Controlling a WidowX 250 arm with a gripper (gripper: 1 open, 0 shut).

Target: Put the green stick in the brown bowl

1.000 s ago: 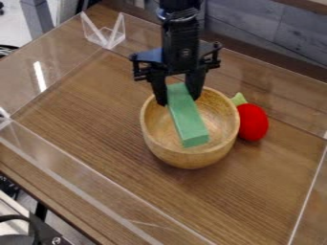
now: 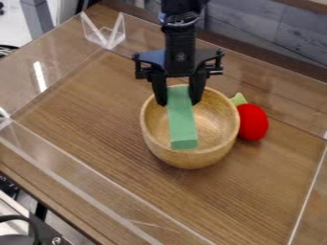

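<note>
The green stick (image 2: 182, 120) hangs nearly upright beneath my gripper (image 2: 178, 88), which is shut on its upper end. Its lower end overlaps the inside of the brown bowl (image 2: 161, 154) in this view. Whether the stick touches the bowl's bottom I cannot tell. The bowl rests on the wooden table, open side up. My gripper stands over the bowl's far side, and its dark body hides part of the far rim.
A red object with a green top (image 2: 250, 122) lies just right of the bowl. At the back left stands a clear plastic piece (image 2: 102, 33). The table (image 2: 76, 124) is bare to the left and in front.
The green stick has swung from a slant towards the lower right to nearly upright, its lower end shifting slightly left. My gripper has turned and shifted a little; the bowl stays put.
</note>
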